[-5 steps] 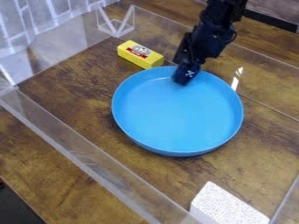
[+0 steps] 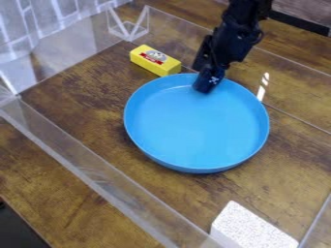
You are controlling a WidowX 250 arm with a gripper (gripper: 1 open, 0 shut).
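A large blue round tray fills the middle of the wooden surface. My black gripper is over its back rim, low at the edge. It is dark and small in view; whether anything sits between its fingers is hard to see, though the fingers look apart. A yellow box with a red and white label lies just behind and left of the tray.
A white block lies at the front right. Clear plastic walls border the workspace; bare wood shows on the left.
The gripper has shifted very slightly; the tray, yellow box and white block have not visibly moved.
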